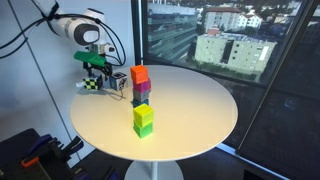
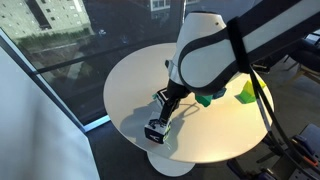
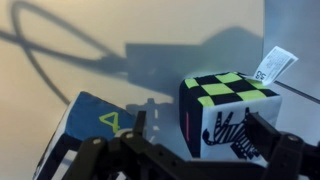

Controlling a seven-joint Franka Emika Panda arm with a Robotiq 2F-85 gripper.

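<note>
My gripper is open, its dark fingers spread above the table with nothing held. Below it in the wrist view sits a cube with a green-and-black checkered side, a white side with black markings and a small white tag; the right finger overlaps it in the picture. To the left lies a dark blue cube bearing a green 4, partly hidden by the left finger. In exterior view 1 the checkered cube is near the table's left edge, with a greyish cube to its right.
A tall stack of orange, purple and bluish cubes stands right of the arm. A yellow cube rests on a green cube nearer the front. The right half of the round white table is clear.
</note>
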